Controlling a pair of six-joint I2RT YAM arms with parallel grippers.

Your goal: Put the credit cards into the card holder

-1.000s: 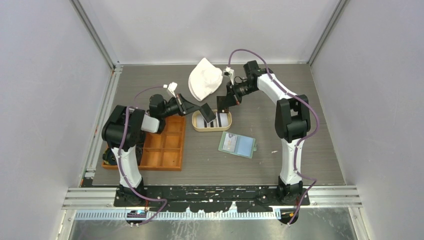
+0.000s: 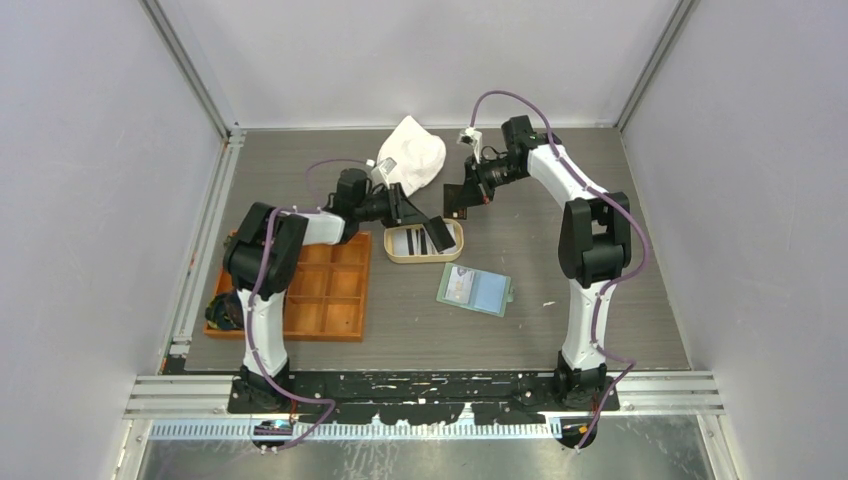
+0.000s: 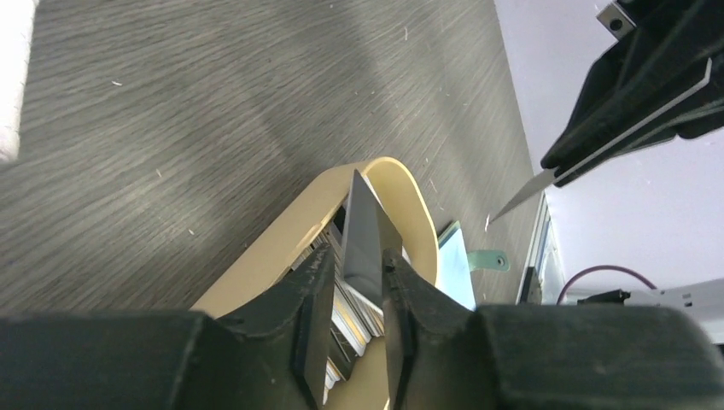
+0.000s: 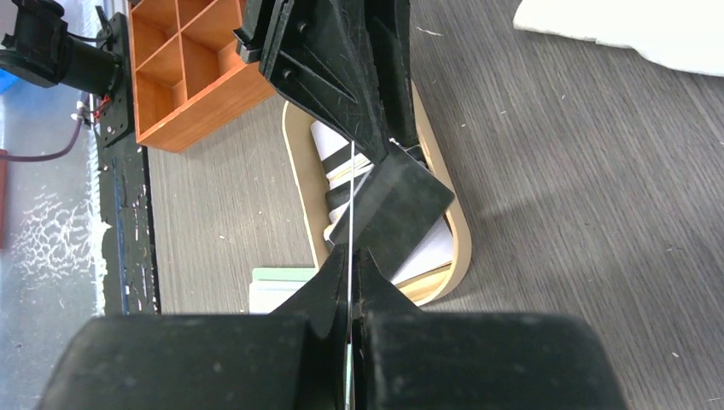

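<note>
A dark grey card [image 3: 364, 235] leans in the tan oval basket [image 2: 389, 249], over other cards. In the left wrist view, my left gripper is partly open, its two fingers apart on either side of that card. Held by my right gripper is a thin dark card [image 2: 455, 202], seen edge-on in the right wrist view. It hangs just beyond the basket's far right end. The green-edged card holder [image 2: 489, 289] lies open on the table, with a white printed card on its left half.
An orange divided tray [image 2: 346, 333] stands at the left, beneath the left arm. Behind the basket lies a white cloth [image 2: 415, 158]. Several cards [image 3: 346, 329] fill the basket. Table to the right of the card holder is free.
Over the last second my left gripper moved right, and the dark grey card shifted right over the basket. My right gripper drew slightly right with its card, away from the basket.
</note>
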